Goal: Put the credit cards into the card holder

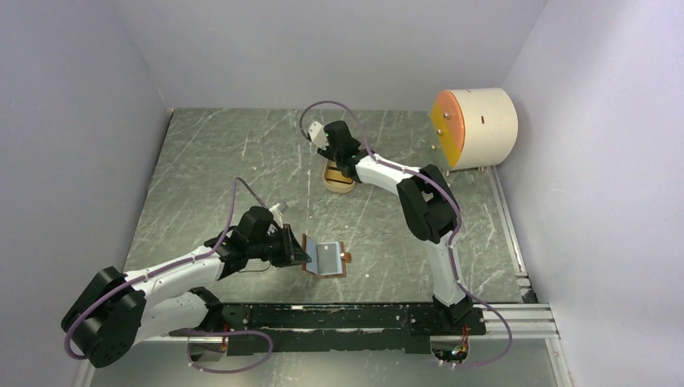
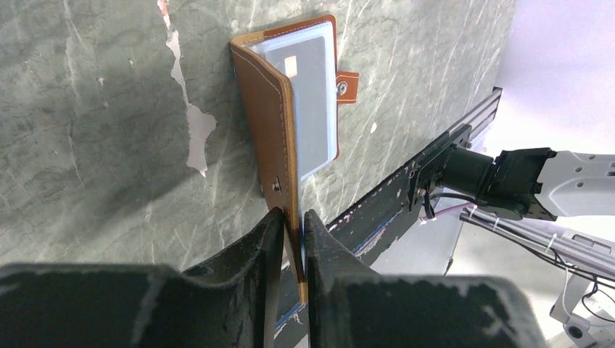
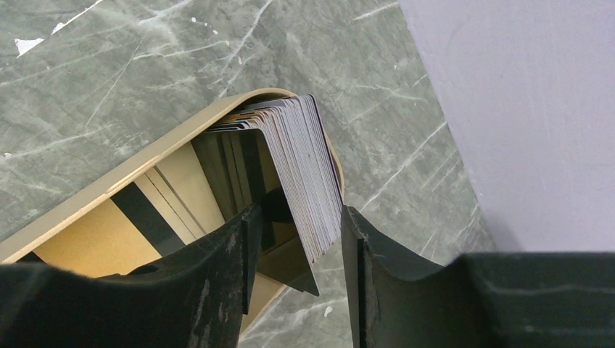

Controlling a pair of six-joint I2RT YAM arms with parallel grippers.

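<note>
A brown card holder with pale clear sleeves (image 2: 308,109) stands spread open on the table, its strap to the right. My left gripper is shut on the raised brown cover (image 2: 262,116) at its near end. In the right wrist view a thick stack of cards (image 3: 304,174) leans on edge in the far end of a tan box (image 3: 156,148). My right gripper is open, its fingers on either side of the stack, with visible gaps. A dark card's corner juts out at the stack's near end.
A white cylinder cabinet with an orange and yellow front (image 1: 480,129) stands at the back right. Walls (image 1: 48,121) enclose the table. Bare tabletop (image 1: 387,234) lies right of the holder.
</note>
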